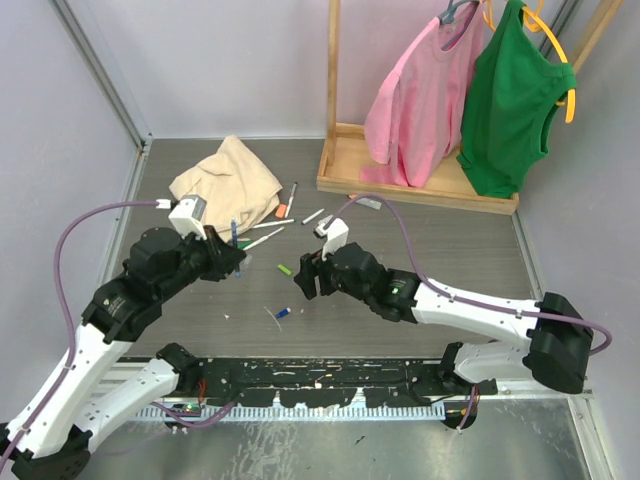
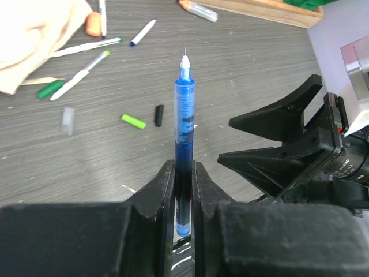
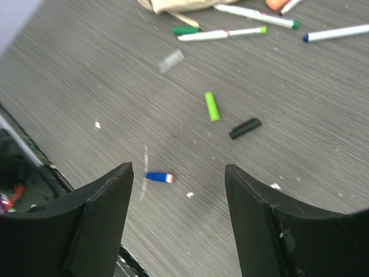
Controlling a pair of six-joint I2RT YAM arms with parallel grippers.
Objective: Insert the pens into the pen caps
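Observation:
A blue translucent pen [image 2: 185, 127] stands upright between the fingers of my left gripper, its thin bare tip pointing away. My right gripper hangs over the table, fingers apart and empty. Beneath it a blue cap [image 3: 159, 177] lies on the table. A light green cap [image 3: 212, 107] and a black cap [image 3: 245, 128] lie near each other, while a dark green cap [image 3: 185, 30] and a clear cap [image 3: 171, 60] are farther left. White pens [image 2: 79, 76] with coloured ends lie by the cloth.
A beige cloth [image 1: 227, 180] is bunched at the back left. At the back right stands a wooden rack [image 1: 430, 198] with pink and green garments. An orange-ended item [image 2: 197, 10] lies by its base. The table's right side is clear.

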